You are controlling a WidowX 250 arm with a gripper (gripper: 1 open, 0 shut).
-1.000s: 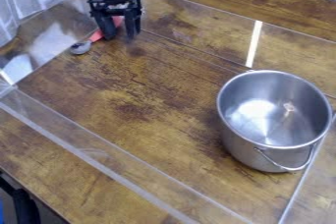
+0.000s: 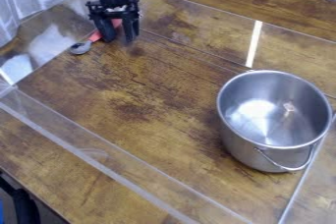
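Observation:
My black gripper (image 2: pixel 113 24) is low at the back left of the wooden table, over a red-handled utensil (image 2: pixel 100 34) with a small metal round end (image 2: pixel 79 47). The gripper overlaps the red handle from this view, and its fingers are too small and dark to tell whether they are open, shut or holding the handle.
A large steel pot (image 2: pixel 272 115) with a wire handle stands at the right. A pale tape strip (image 2: pixel 254 43) lies behind it. Clear plastic edging runs along the left and front. The middle of the wooden table (image 2: pixel 157 110) is clear.
The gripper has shifted very slightly at the back left; the utensil and pot look unmoved.

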